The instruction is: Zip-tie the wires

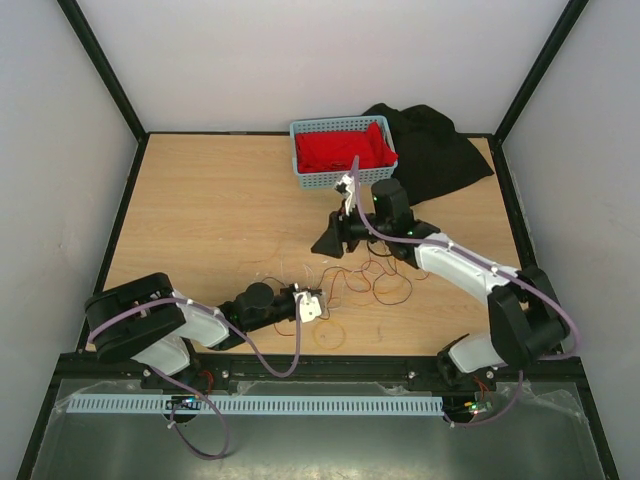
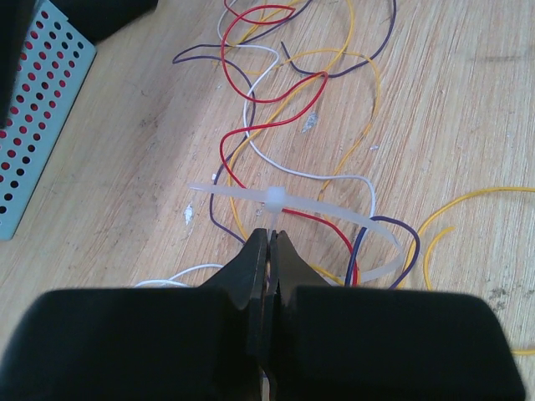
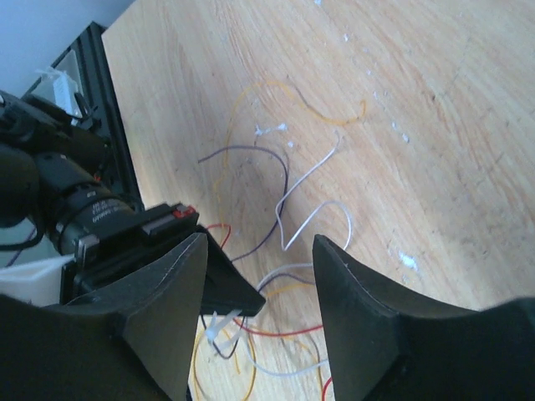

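Observation:
A white zip tie point(image 2: 322, 207) is looped round coloured wires in the left wrist view, its head point(image 2: 275, 197) just above my left gripper, which is shut with the thin strap between its tips. The red wire point(image 2: 276, 122), white, yellow and dark blue wires lie loosely over the wood. My right gripper hangs open above the wires, higher and farther back than the left one, with nothing held between its fingers.
A blue basket point(image 1: 343, 178) with red cloth stands at the back, beside a black cloth point(image 1: 440, 160). The wooden table point(image 1: 190, 210) is clear on the left.

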